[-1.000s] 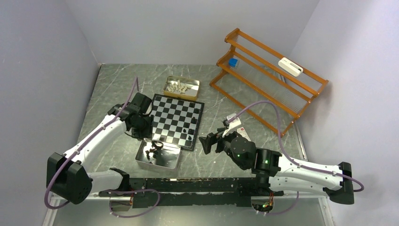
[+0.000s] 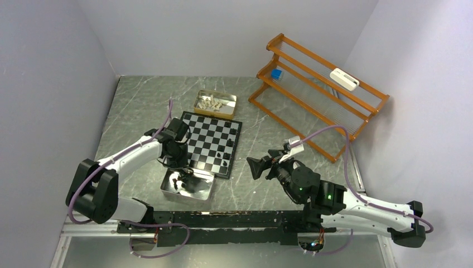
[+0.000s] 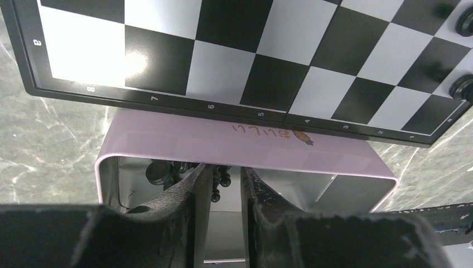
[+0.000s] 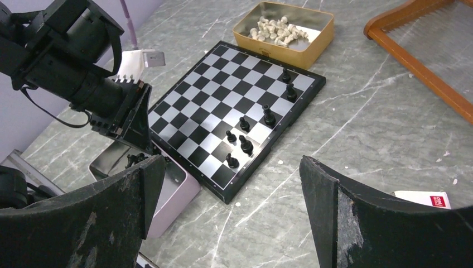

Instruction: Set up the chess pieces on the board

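Note:
The chessboard [image 2: 206, 139] carries several black pieces along its right side, such as a tall piece [image 4: 268, 116]. A pink-walled tin [image 3: 234, 139] below the board holds dark pieces [image 3: 162, 172] in a cluster. My left gripper hangs over this tin, part open, with small black pieces seen beyond and between its fingertips; whether it touches any cannot be told. My right gripper [image 2: 262, 162] stands open right of the board, nothing between its fingers.
A gold tin [image 2: 215, 114] of cream pieces sits behind the board. A wooden rack [image 2: 312, 106] stands at the back right. Bare marble table lies right of the board.
The left arm has moved right and toward the front, over the near tin. The right arm has shifted to the right.

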